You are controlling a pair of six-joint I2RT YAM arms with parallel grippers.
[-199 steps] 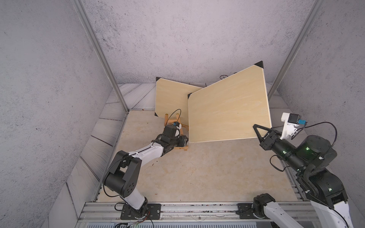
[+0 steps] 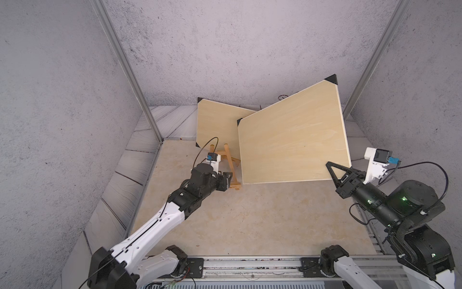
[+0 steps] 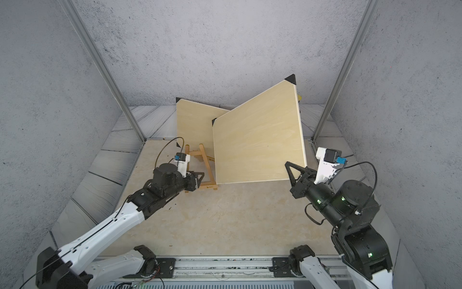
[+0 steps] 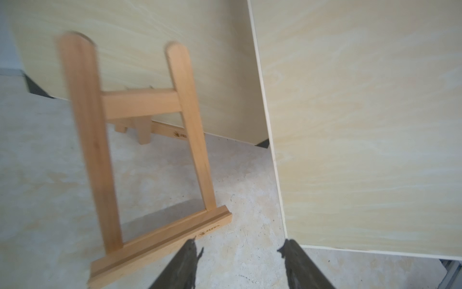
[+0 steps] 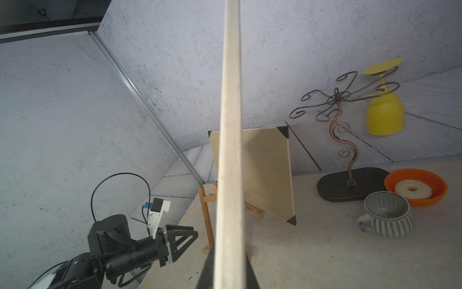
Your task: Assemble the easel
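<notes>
The small wooden easel (image 2: 231,168) stands on the floor, its ledge (image 4: 158,240) toward the front. A board (image 2: 221,115) with black corners stands behind it. My right gripper (image 2: 336,169) is shut on the edge of a large board (image 3: 257,134), which it holds upright right of the easel; that board's edge (image 5: 230,144) fills the middle of the right wrist view. My left gripper is open just in front of the easel and the large board's left edge, nothing between its fingers.
In the right wrist view, behind the board, stand a metal stand (image 5: 339,187), a yellow cup (image 5: 385,115), an orange bowl (image 5: 435,190) and a striped mug (image 5: 389,219). The floor's front part is clear.
My left arm has raised its upper links and moved left from the large board's corner. The large board shifted slightly right with my right gripper.
</notes>
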